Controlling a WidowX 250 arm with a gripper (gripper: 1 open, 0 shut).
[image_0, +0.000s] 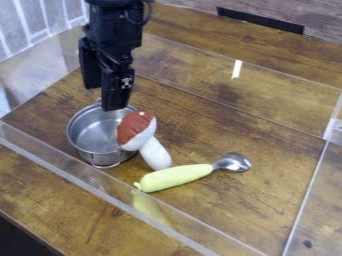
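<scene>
My black gripper (106, 96) hangs above a steel pot (94, 148) on the left of the camera view, open, its fingers pointing down. A toy mushroom (151, 150) with a red cap and white stem lies at the pot's right side, its cap at the rim. Below it to the right lies a spoon with a pale yellow-green handle (174, 177) and a metal head (233, 163).
The wooden table (254, 110) is clear at the back and right. Clear panels run along the left, front and right.
</scene>
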